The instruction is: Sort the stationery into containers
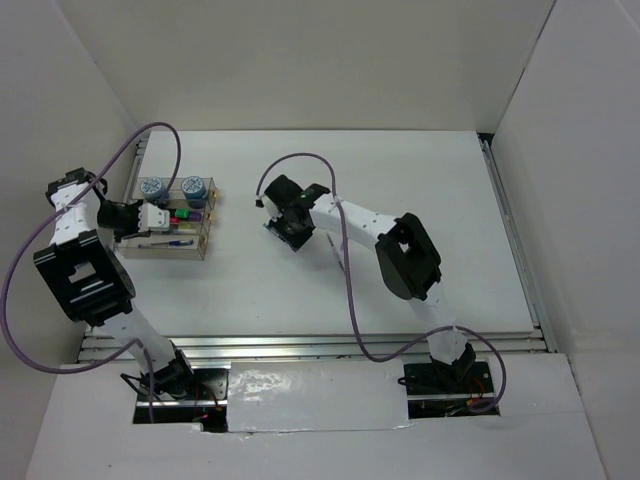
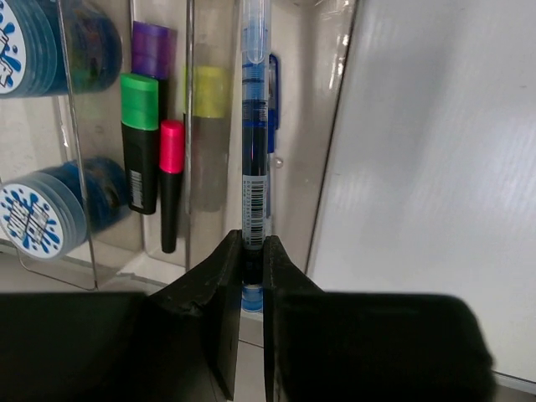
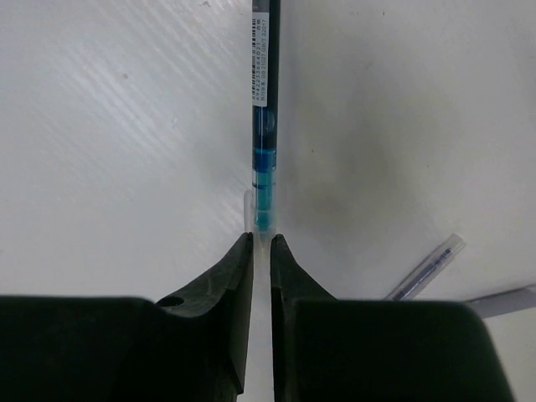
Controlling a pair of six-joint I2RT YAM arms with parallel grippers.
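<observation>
My left gripper is shut on a blue-capped pen [image 2: 255,142], held over the front compartment of the clear organizer [image 1: 205,250], which has another blue pen [image 2: 275,84] in it. The other compartments hold markers [image 2: 140,142] and two blue jars [image 2: 29,216]. My right gripper is low over the table, its fingertips close either side of the end of a dark blue pen [image 3: 265,59]; whether they grip it I cannot tell.
A thin clear-ended pen [image 3: 423,272] and a grey stick [image 3: 502,303] lie right of my right gripper. The white table [image 1: 420,180] is mostly clear.
</observation>
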